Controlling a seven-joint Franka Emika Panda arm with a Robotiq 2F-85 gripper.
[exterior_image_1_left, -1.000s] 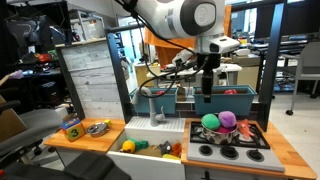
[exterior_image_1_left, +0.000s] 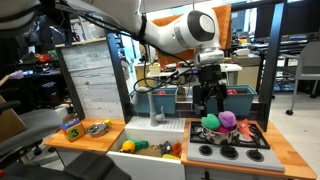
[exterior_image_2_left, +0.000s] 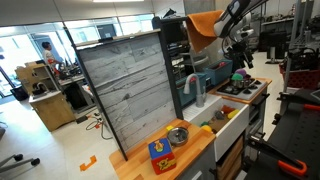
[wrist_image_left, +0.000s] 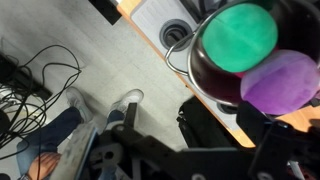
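Observation:
A pot (wrist_image_left: 216, 82) stands on the stove, with a green round object (wrist_image_left: 240, 37) and a purple round object (wrist_image_left: 280, 82) in its mouth. In exterior view 1 the green one (exterior_image_1_left: 210, 121) sits left of the purple one (exterior_image_1_left: 228, 119). My gripper (exterior_image_1_left: 210, 106) hangs pointing down just above these two objects, closest to the green one. It is open, and nothing shows held in it. Whether its fingers touch either object cannot be made out. The pot's lower part is plainly visible in exterior view 1.
Stove knobs (exterior_image_1_left: 229, 153) line the counter's front. Left of the stove are a sink with colourful items and a faucet (exterior_image_1_left: 154, 107). A metal bowl (exterior_image_1_left: 97, 129) and a yellow-red box (exterior_image_1_left: 73, 129) stand farther left. A blue bin (exterior_image_1_left: 240, 101) lies behind.
My gripper has come down toward the pot, closer to the green and purple objects. Both objects look unmoved.

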